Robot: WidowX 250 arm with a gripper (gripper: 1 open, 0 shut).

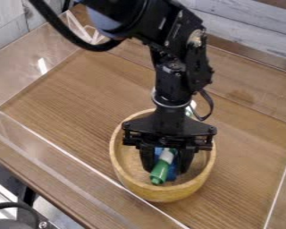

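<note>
The black gripper [164, 152] reaches down into a round yellow bowl [126, 170] on the wooden table. It is shut on a green cylindrical object [160, 171] with a pale band, low inside the bowl. A blue item [173, 173] shows beside the green one, partly hidden by the gripper. A small white object behind the arm, above the bowl, is mostly hidden.
The wooden tabletop [68, 116] is clear to the left and right of the bowl. Clear low walls edge the table at the left, and pale planks stand at the back. A black cable lies at the bottom left.
</note>
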